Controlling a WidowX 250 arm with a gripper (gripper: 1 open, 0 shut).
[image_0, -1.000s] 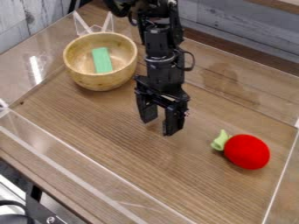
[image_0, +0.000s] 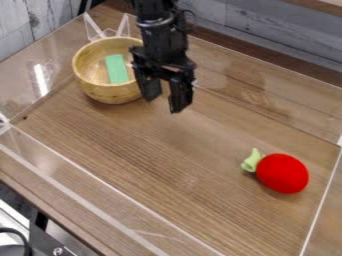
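The black robot arm reaches down from the top of the view, with its gripper (image_0: 164, 97) beside the right rim of a yellow bowl (image_0: 94, 56). A light green block (image_0: 116, 67) lies in the bowl. The gripper stands open, with nothing seen between its fingers, though the dark shape is hard to read. A red strawberry-like object (image_0: 282, 174) with a pale green top lies on the wooden table (image_0: 160, 190) at the right, well away from the gripper.
The middle and front of the table are clear. Light walls or edges border the table at the back. A dark cable shows at the lower left corner.
The gripper has moved up the view, away from the front middle of the table and toward the bowl. The bowl, block and red object stay where they were.
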